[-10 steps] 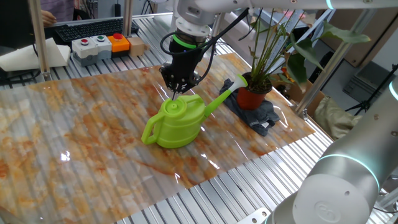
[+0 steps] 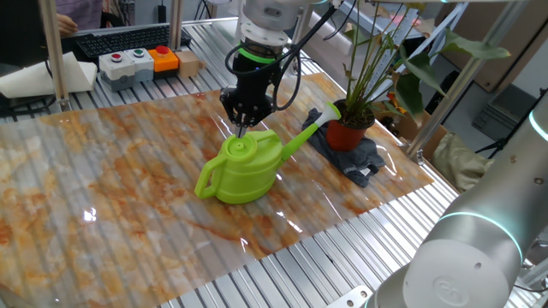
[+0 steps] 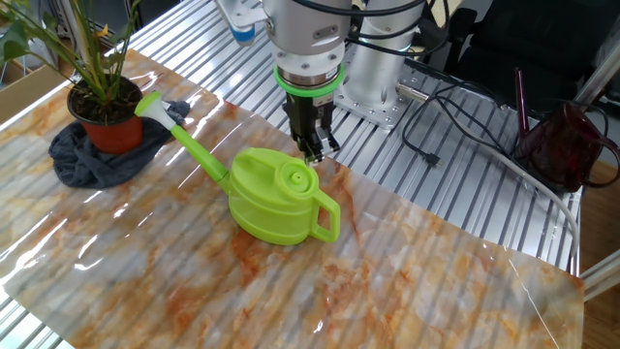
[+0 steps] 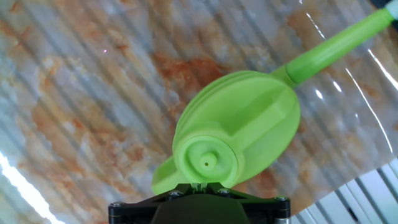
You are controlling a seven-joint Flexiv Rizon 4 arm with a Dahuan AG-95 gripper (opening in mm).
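Observation:
A bright green watering can (image 2: 244,175) stands upright on the marbled sheet. Its spout, tipped with a pale rose (image 3: 155,110), points toward the potted plant (image 2: 346,134). My gripper (image 2: 241,131) hangs above the can's top, close to the round cap (image 4: 207,161). In the wrist view the black fingers appear together at the bottom edge, with nothing visible between them. Whether the fingertips touch the cap cannot be told. The can's handle (image 3: 328,215) is free of the gripper.
The plant's pot rests on a dark cloth (image 3: 77,160). Button boxes (image 2: 137,67) and a keyboard (image 2: 124,40) lie at the back left. A dark red watering can (image 3: 562,145) and loose cables (image 3: 475,136) are beyond the sheet. Much of the sheet is bare.
The arm above the gripper has shifted slightly, and the gripper has tilted a little while staying over the can. The green can has not moved.

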